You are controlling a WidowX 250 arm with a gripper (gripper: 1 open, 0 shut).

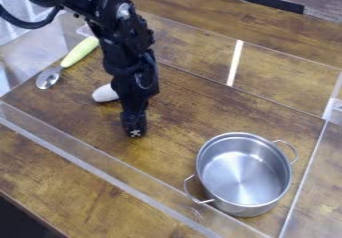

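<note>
My black gripper (134, 127) reaches down low over the wooden surface, left of centre, its tip near the floor of the clear-walled area. A white oblong object (104, 93) lies just behind it, partly hidden by the arm. Whether anything is between the fingers cannot be seen.
A steel pot (243, 174) with two handles stands at the lower right. A metal spoon (50, 77) with a yellow-green handle lies at the upper left. A white stick (235, 64) is at the back right. Clear walls edge the area; the middle right is free.
</note>
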